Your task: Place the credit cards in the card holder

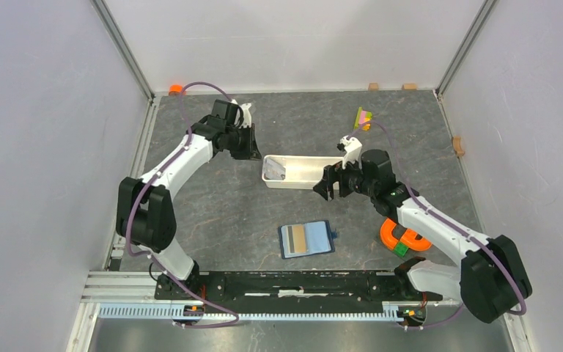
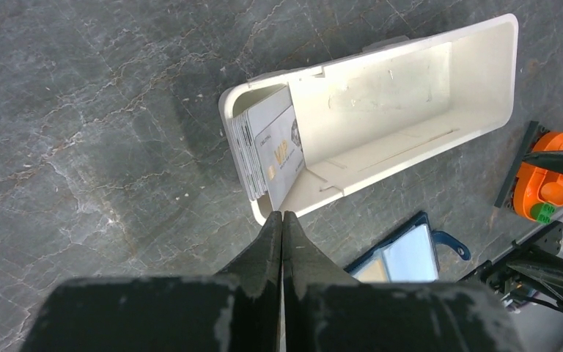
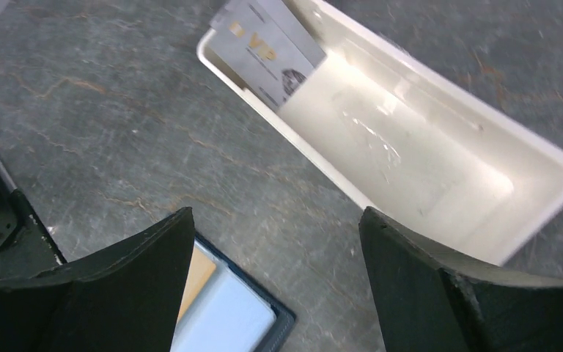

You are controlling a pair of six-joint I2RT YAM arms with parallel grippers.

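Note:
Several silver credit cards (image 2: 281, 150) lean in the left end of the white box (image 2: 403, 165), the front one marked VIP. The tips of my left gripper are shut with nothing between them, apart from the cards. From above, that left gripper (image 1: 255, 155) stands just left of the box. My right gripper is open and empty, over the box's front right side in the top view. The blue card holder (image 1: 306, 238) lies spread on the table in front of the box, with a tan card or strip in its left half.
Orange curved toy pieces (image 1: 406, 236) with a green block lie at the front right. A small colourful block toy (image 1: 363, 118) stands at the back right. Bare grey table (image 1: 220, 213) stretches left of the holder.

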